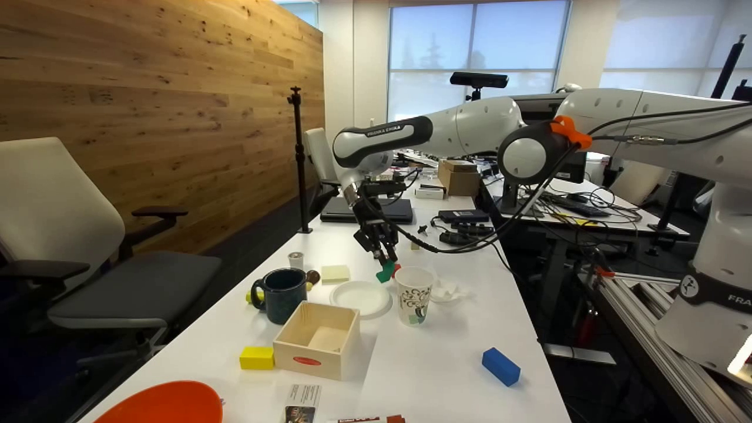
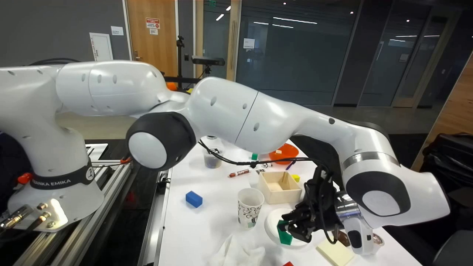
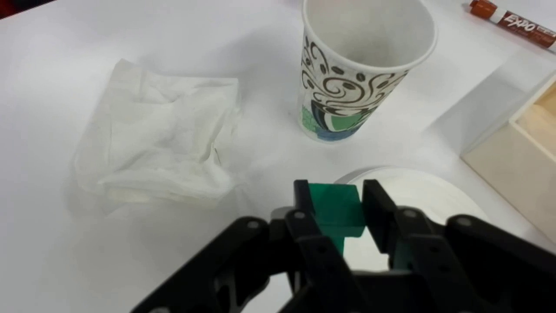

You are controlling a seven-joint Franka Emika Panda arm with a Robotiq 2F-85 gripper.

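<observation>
My gripper is shut on a green block (image 3: 339, 211), which sits between the two fingertips in the wrist view. Beneath and to the right of the block there lies a white plate (image 3: 435, 195), partly hidden by the fingers. From exterior view 1, the gripper (image 1: 385, 259) points down with the green block (image 1: 386, 271) by the plate's (image 1: 361, 299) far right edge. Exterior view 2 has the block (image 2: 283, 235) overlapping the plate (image 2: 271, 221). Whether block and plate touch, I cannot tell.
A patterned paper cup (image 1: 413, 296) stands upright close to the plate, with a crumpled napkin (image 3: 161, 130) nearby. The wooden box (image 1: 317, 341), dark mug (image 1: 283, 296) and yellow block (image 1: 257, 358) are on the other side. Around the blue block (image 1: 501, 366) the table is clear.
</observation>
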